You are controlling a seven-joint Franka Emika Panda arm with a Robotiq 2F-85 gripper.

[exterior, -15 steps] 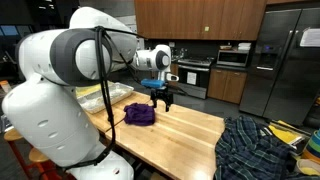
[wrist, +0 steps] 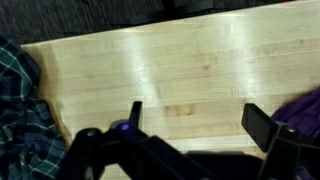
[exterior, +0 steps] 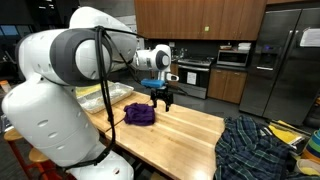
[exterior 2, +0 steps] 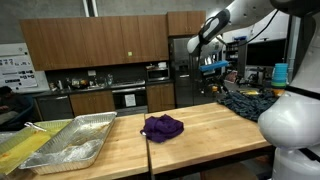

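My gripper stands open above bare wood, its two dark fingers wide apart with nothing between them. In exterior view 1 the gripper (exterior: 162, 102) hangs over the table, between two cloths. The purple cloth (exterior: 140, 114) lies bunched up to its left; the wrist view catches the same purple cloth (wrist: 302, 115) at the right edge. A dark blue-green plaid cloth (exterior: 250, 150) is spread in rumpled folds on the other side, and its edge shows as plaid cloth (wrist: 40, 125) at the left of the wrist view.
The wooden table (exterior: 185, 135) is clear between the cloths. Foil trays (exterior 2: 75, 143) stand at one end. Colourful items (exterior: 313, 145) sit beyond the plaid cloth. Kitchen cabinets and a stove (exterior: 193, 76) are in the background.
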